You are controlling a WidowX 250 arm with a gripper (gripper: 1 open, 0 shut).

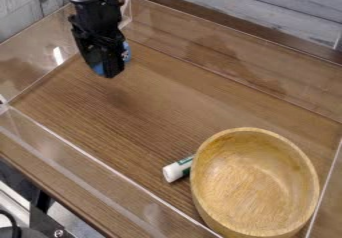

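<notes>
My black gripper (102, 60) is at the upper left of the wooden tray, reaching down over a blue object (122, 54) that is partly hidden behind it. Whether the fingers are closed on that object is not clear. A large yellow bowl (251, 182) sits at the lower right, and a small white cylinder with a green band (178, 169) lies just left of it.
The wooden tray floor (160, 112) is clear across the middle and upper right. Transparent and wooden walls border the tray, with the left wall close to my gripper.
</notes>
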